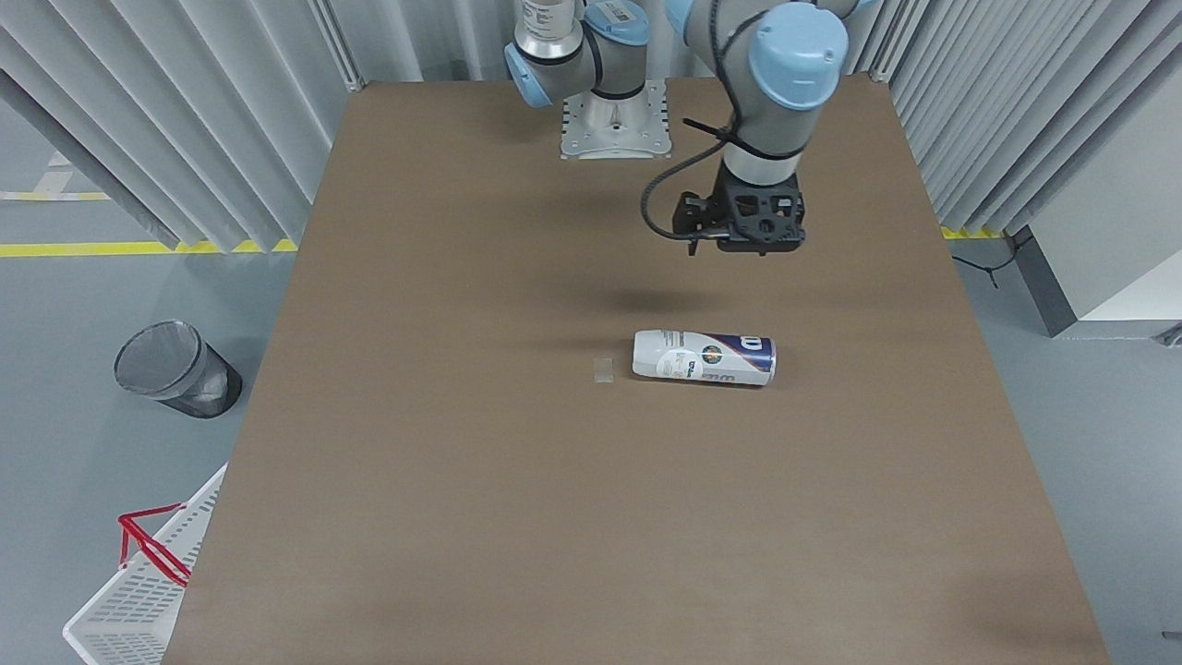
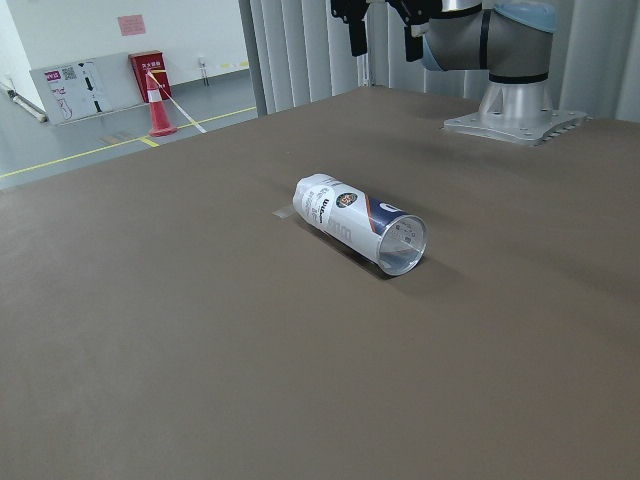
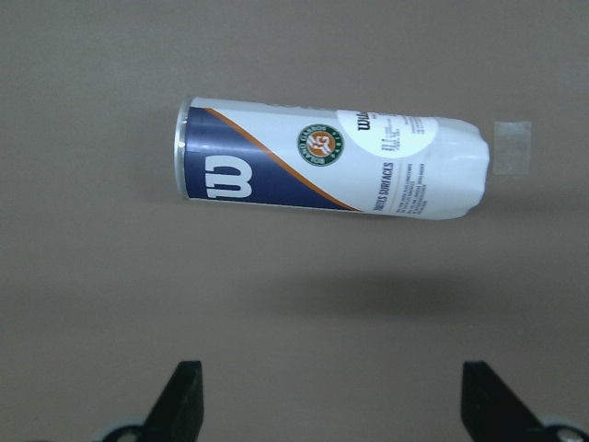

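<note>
A white and navy Wilson tube (image 1: 704, 356) lies on its side on the brown table (image 1: 621, 521), also seen in the left view as a tube (image 2: 345, 215) with a clear end toward that camera, and across the upper middle of the wrist view as a labelled cylinder (image 3: 331, 157). My gripper is open, its two fingers wide apart at the bottom of the wrist view with nothing between them. In the front view the gripper hangs above and behind the tube.
A small clear tape square (image 1: 604, 370) is beside the tube. The arm's base (image 1: 615, 133) stands at the back edge. A white basket (image 1: 133, 621) and a grey bin (image 1: 177, 371) are on the floor at the left. The rest of the tabletop is clear.
</note>
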